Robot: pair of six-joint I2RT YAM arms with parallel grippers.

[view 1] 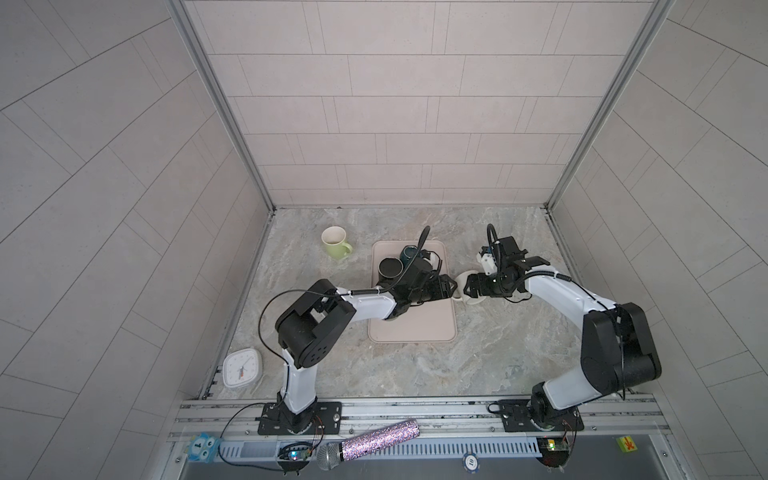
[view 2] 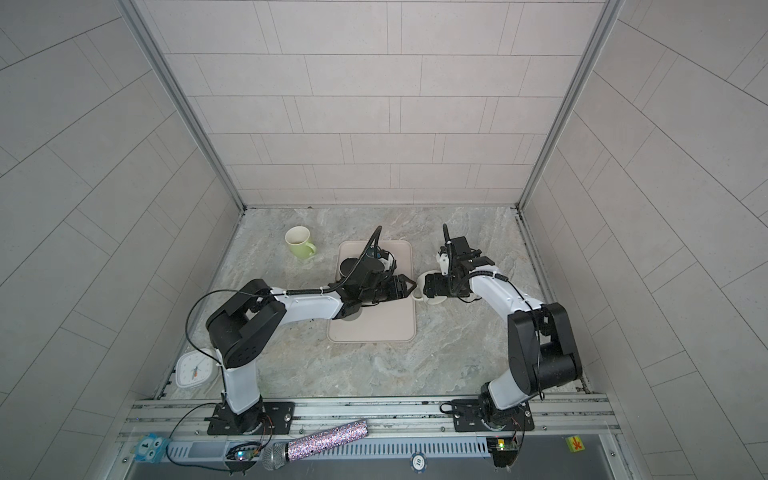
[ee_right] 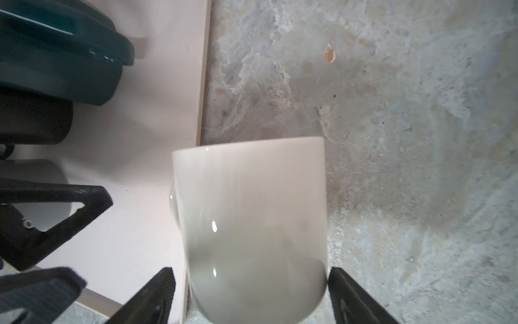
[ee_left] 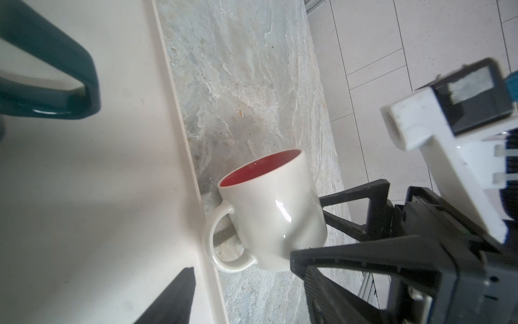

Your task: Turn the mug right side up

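Note:
A white mug (ee_left: 269,210) with a red inside is lying on its side just right of the tray, its handle toward the tray. My right gripper is around the mug, with a finger close against its side; whether it grips firmly I cannot tell. My left gripper stands open just beside it, nothing between its fingers, pointing toward the right arm.
The pale tray (ee_left: 124,216) holds a teal mug (ee_right: 64,54), a black mug (ee_right: 32,116) and a grey one (ee_right: 37,205). A green mug (view 1: 333,240) stands at the back left. The counter right of the tray is mostly clear.

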